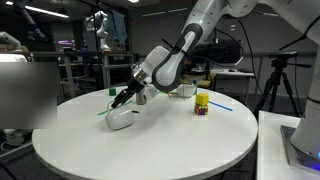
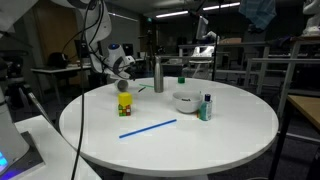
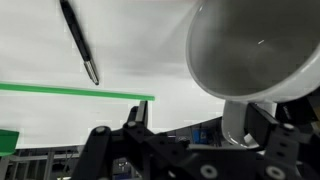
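Observation:
A pale grey mug (image 1: 119,119) lies on its side on the white table, below the end of my arm. My gripper (image 1: 119,102) is low over it and open. In the wrist view the mug (image 3: 250,45) fills the upper right, its curved wall close to the camera. Its white handle (image 3: 234,123) shows beside the right finger of my gripper; whether they touch I cannot tell. The rest of the gap between the fingers is empty. From the opposite side, the mug (image 2: 123,85) appears small beneath the arm.
A metal bottle (image 2: 158,76) stands near the arm. A yellow object (image 2: 125,104), a white bowl (image 2: 187,102), a small bottle (image 2: 205,108) and a blue stick (image 2: 147,129) occupy the other side. A black pen (image 3: 78,40) and green stick (image 3: 70,91) lie near the gripper. The table's front is clear.

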